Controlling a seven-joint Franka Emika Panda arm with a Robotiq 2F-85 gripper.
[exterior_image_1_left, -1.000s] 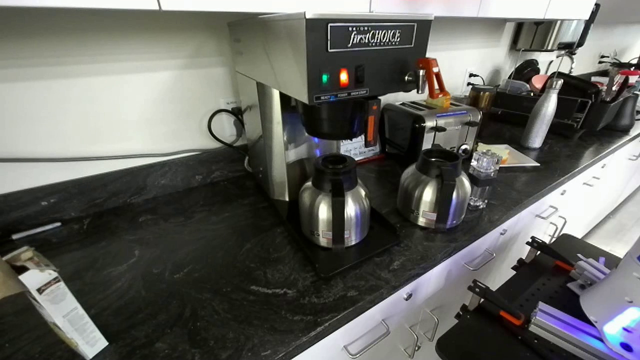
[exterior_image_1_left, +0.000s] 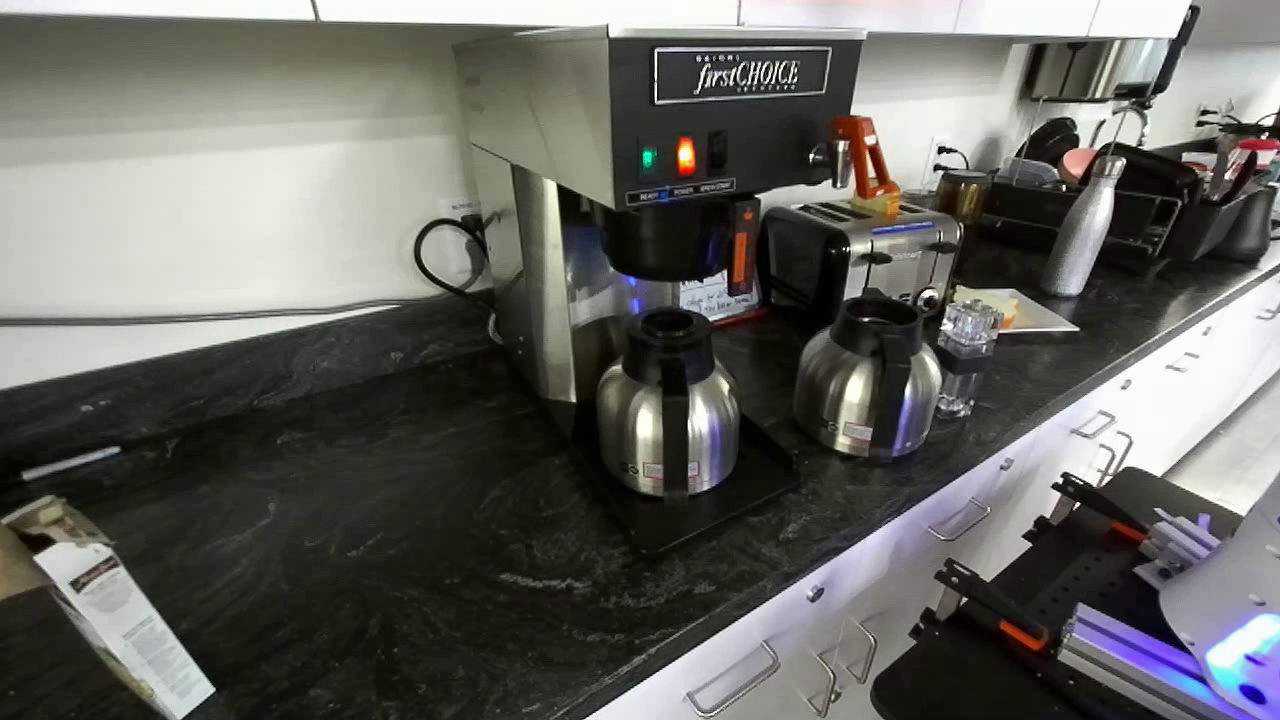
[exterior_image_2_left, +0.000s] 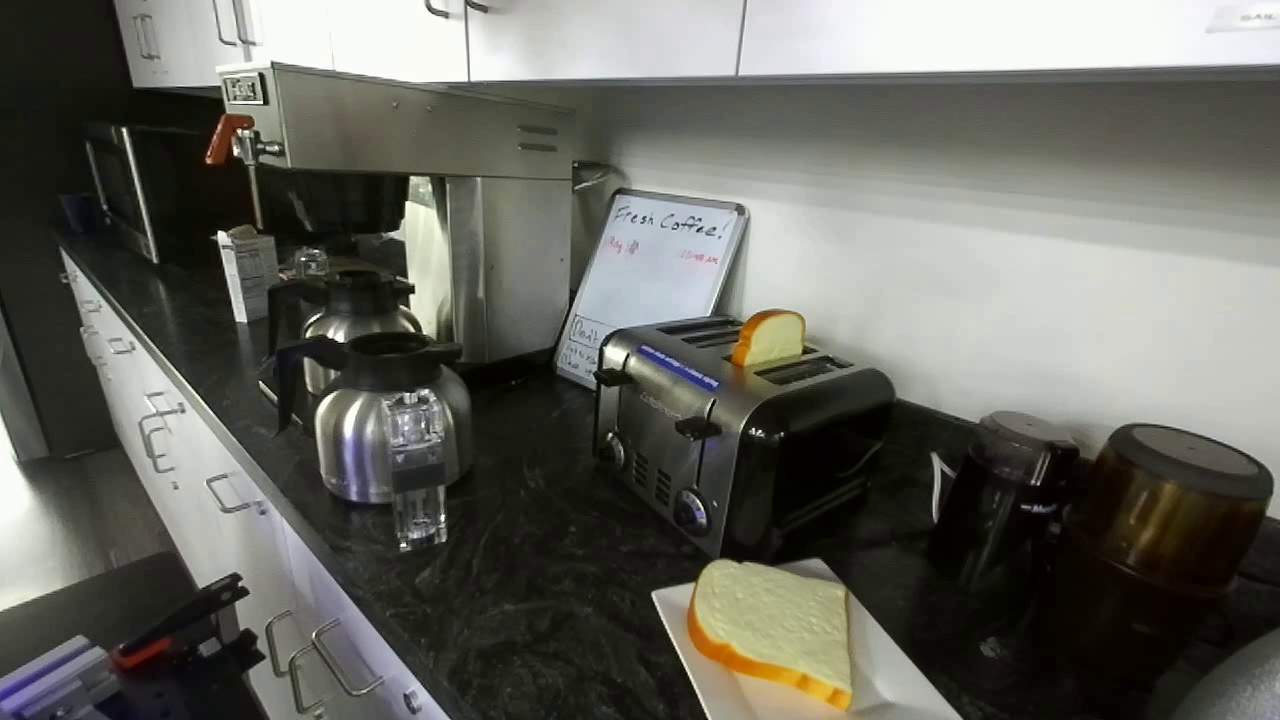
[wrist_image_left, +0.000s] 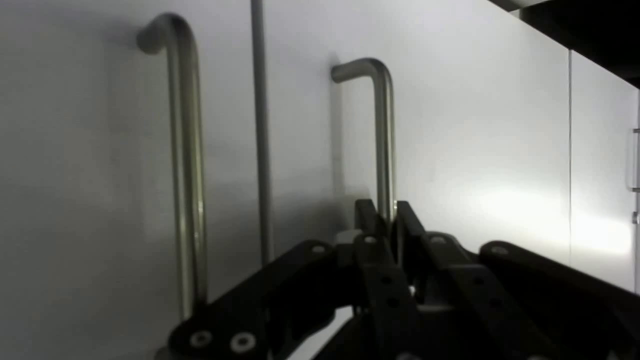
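In the wrist view, my gripper is shut on the metal bar handle (wrist_image_left: 384, 138) of a white cabinet door (wrist_image_left: 480, 150). Its two black fingers stand on either side of the bar, low on the part that shows. Left of it, across a dark vertical seam, a second bar handle (wrist_image_left: 189, 156) belongs to the neighbouring white door (wrist_image_left: 78, 180). That seam between the two doors looks narrow. Neither exterior view includes my gripper; only a white part of the arm (exterior_image_1_left: 1236, 600) shows at the right edge of exterior view 1.
Above the cabinets runs a dark counter (exterior_image_1_left: 360, 552) with a coffee maker (exterior_image_1_left: 540, 108), two steel carafes, one of them (exterior_image_1_left: 870, 378) near the front edge, and a toaster (exterior_image_2_left: 744, 408). A black cart (exterior_image_1_left: 996, 684) stands in front of the cabinets.
Exterior view 1 looks nearly the same as a second ago; no object on the counter has moved.
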